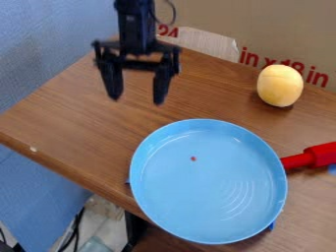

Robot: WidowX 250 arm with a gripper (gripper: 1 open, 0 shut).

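My black gripper (137, 93) is open over the back left of the wooden table, slightly blurred, with nothing between its fingers. A light blue round plate (207, 182) fills the front right, resting over something blue. A pale yellow potato-like object (280, 86) sits at the back right. A red cylindrical object (311, 157) reaches in from the right edge, beside the plate.
A cardboard panel (243, 25) with red print stands behind the table. The table's left edge runs diagonally, with blue material (46, 79) beyond it and cables at the lower left. The table's left part (79, 133) is clear.
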